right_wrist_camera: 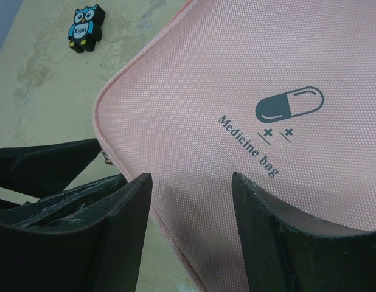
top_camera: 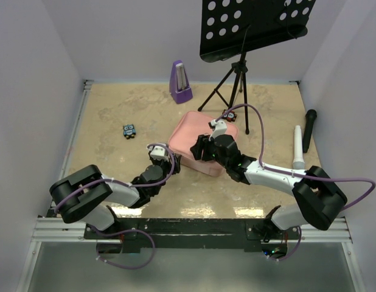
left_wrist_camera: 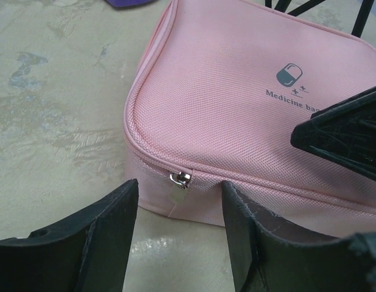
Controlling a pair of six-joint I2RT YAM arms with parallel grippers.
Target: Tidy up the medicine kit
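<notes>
A pink medicine bag (top_camera: 188, 131) lies closed on the table, its pill logo and lettering facing up. At its front left corner a metal zipper pull (left_wrist_camera: 179, 182) hangs, and in the left wrist view it shows between the spread fingers of my left gripper. That gripper is open and not clamped on the pull. My right gripper is over the bag's top, its fingers apart, with only the lid's fabric visible between them; whether they touch the lid cannot be told.
Behind the bag stand a purple metronome (top_camera: 181, 85) and a black music stand (top_camera: 238, 76). Small owl blocks lie at left (top_camera: 129, 131) and behind the bag (top_camera: 229, 115). A white tube (top_camera: 298, 146) and a black microphone (top_camera: 308, 131) lie at right.
</notes>
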